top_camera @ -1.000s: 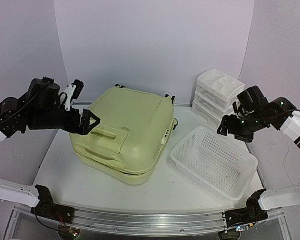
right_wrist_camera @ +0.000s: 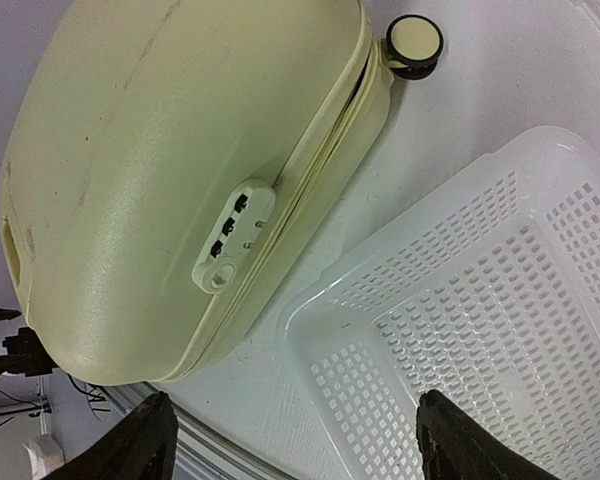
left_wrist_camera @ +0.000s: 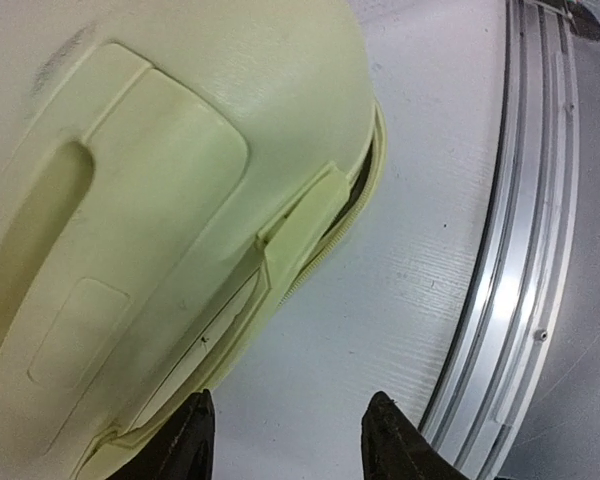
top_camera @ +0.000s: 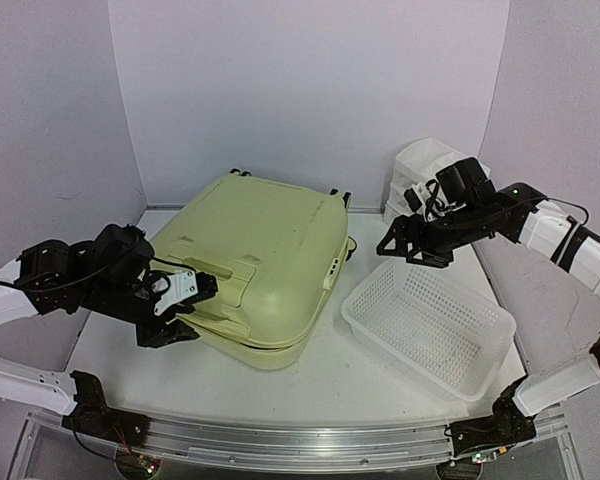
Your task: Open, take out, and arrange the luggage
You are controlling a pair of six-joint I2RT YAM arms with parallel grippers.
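A pale yellow-green suitcase (top_camera: 270, 225) lies flat on the white table with its lid down. Along its near side runs a carry handle (left_wrist_camera: 305, 230), and a combination lock (right_wrist_camera: 234, 235) sits on its right side. By the suitcase's near left corner, my left gripper (top_camera: 185, 315) is tilted down, part open; in its wrist view the fingers (left_wrist_camera: 185, 440) stand apart with nothing between them. My right gripper (top_camera: 415, 245) hovers above the back edge of the white basket, its fingers (right_wrist_camera: 140, 445) spread and the gap empty.
An empty white perforated basket (top_camera: 495, 335) stands on the table right of the suitcase. White stacked drawers (top_camera: 425, 160) are at the back right, partly behind my right arm. A metal rail (top_camera: 300, 440) borders the front; bare table (top_camera: 330, 385) lies before the suitcase.
My left gripper has come down and turned at the suitcase's near left corner. The right gripper has moved left and slightly toward the back. Suitcase and basket have stayed put.
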